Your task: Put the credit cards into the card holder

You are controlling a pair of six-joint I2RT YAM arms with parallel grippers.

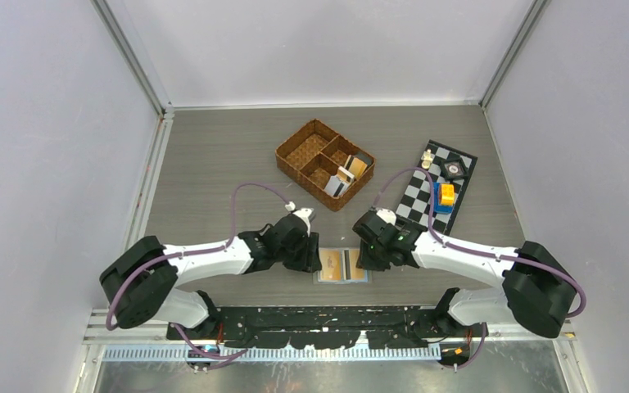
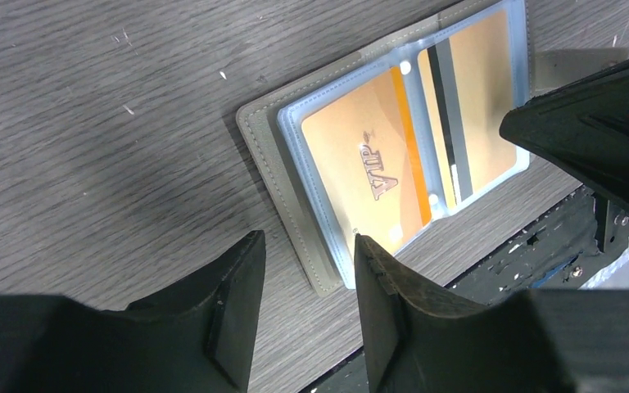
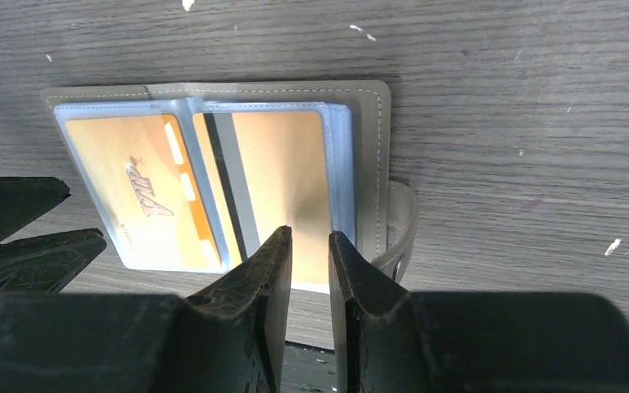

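Observation:
The card holder (image 1: pixel 342 281) lies spread flat near the table's front, grey outside with pale blue clear pockets. A tan card with mirrored lettering (image 2: pixel 368 160) fills its left pocket; a tan card with a dark stripe (image 3: pixel 282 164) is in the right one. Over the holder's left edge, my left gripper stands open, nothing between its fingers. My right gripper is partly open above the right pocket's lower part, with a narrow empty gap. Whether its tips touch the card is unclear. A grey clasp strap curls up at the holder's right edge.
Behind the holder stands a divided wicker basket (image 1: pixel 301 176) with several cards (image 1: pixel 346 174) in it. At right lies a checkered board (image 1: pixel 414 201) bearing a blue-and-yellow block (image 1: pixel 445 196) and a dark item (image 1: pixel 454 169). Table space left of the basket is clear.

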